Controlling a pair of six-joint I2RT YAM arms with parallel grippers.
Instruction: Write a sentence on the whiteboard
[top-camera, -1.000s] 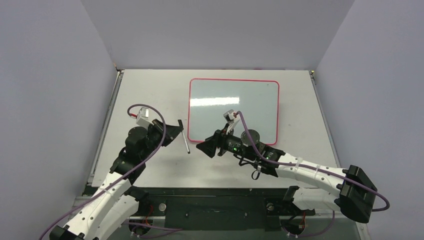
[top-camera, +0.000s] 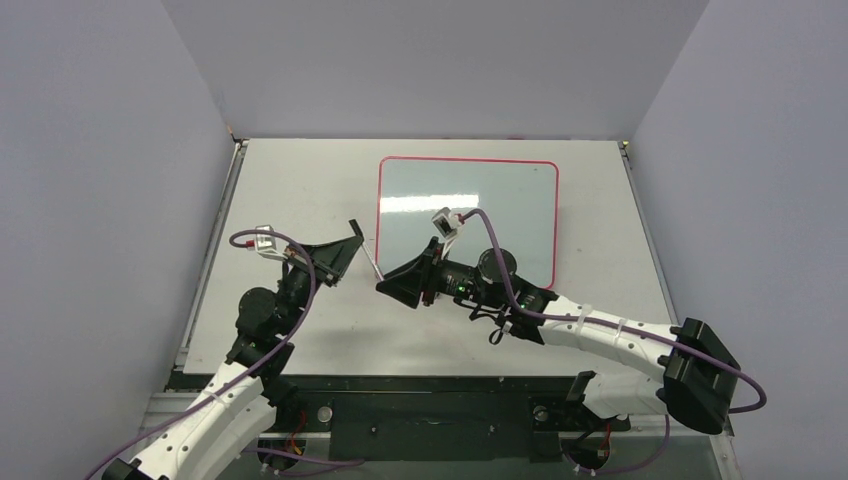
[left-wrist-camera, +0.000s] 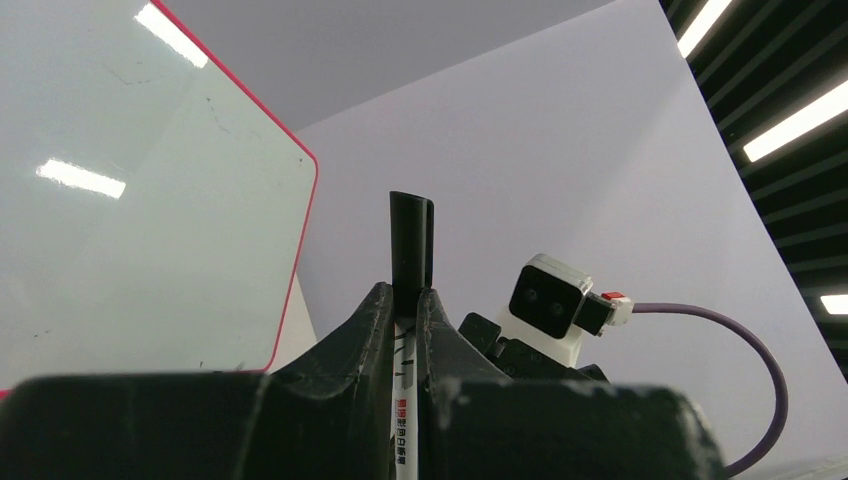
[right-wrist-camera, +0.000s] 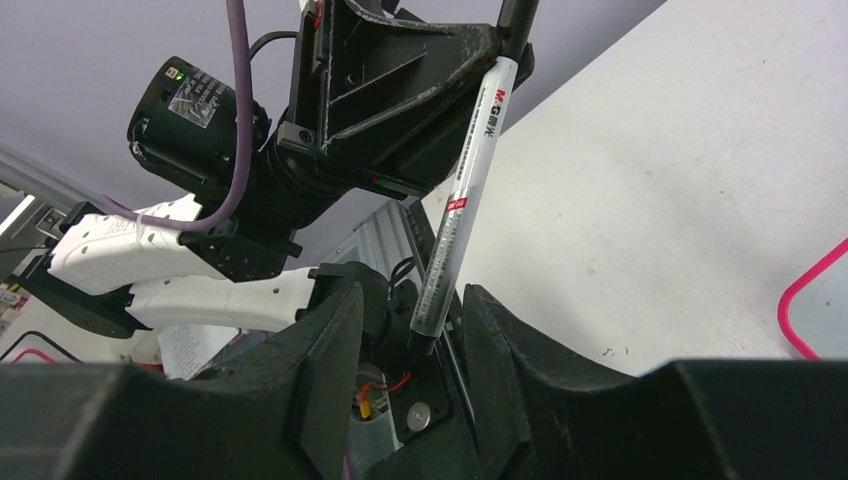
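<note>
A white marker (right-wrist-camera: 462, 195) with a black cap and a black tail end slants between my two arms. My left gripper (top-camera: 356, 240) is shut on it near the cap; in the left wrist view the black cap (left-wrist-camera: 409, 240) sticks up past the fingertips. My right gripper (top-camera: 380, 283) stands part open at the marker's lower end. In the right wrist view that end shows between the two spread fingers, with gaps at the sides. The whiteboard (top-camera: 520, 215), edged in red, lies flat beyond the right arm; small dark marks show on it.
The white table (top-camera: 300, 190) is bare to the left of the board and to its right. Grey walls (top-camera: 120, 150) enclose the back and sides. Purple cables (top-camera: 640, 332) loop along both arms.
My right gripper has moved left to the marker's lower end. The left gripper has shifted slightly left and up with the marker, and its wrist has turned.
</note>
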